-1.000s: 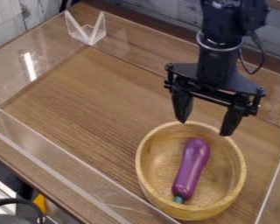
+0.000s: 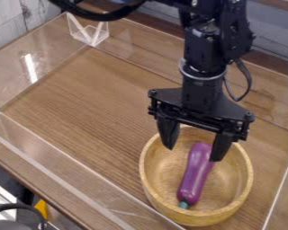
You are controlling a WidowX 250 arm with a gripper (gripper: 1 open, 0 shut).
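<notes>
A yellow bowl [image 2: 155, 180] sits at the lower right of the wooden table. In it lies a long purple object [image 2: 194, 175] with a small teal tip at its lower end. My black gripper [image 2: 203, 135] is over the bowl's back half, open, its two fingers spread to either side above the purple object's upper end, with nothing held between them. The fingers hide part of the bowl's back rim.
A clear white wire-like or plastic holder [image 2: 89, 29] stands at the back left. The table's left and middle [image 2: 75, 108] are otherwise bare. A dark item with some yellow is cut off at the bottom left corner.
My gripper has moved down and toward the camera, from behind the bowl to over it. The bowl and purple object have not visibly moved.
</notes>
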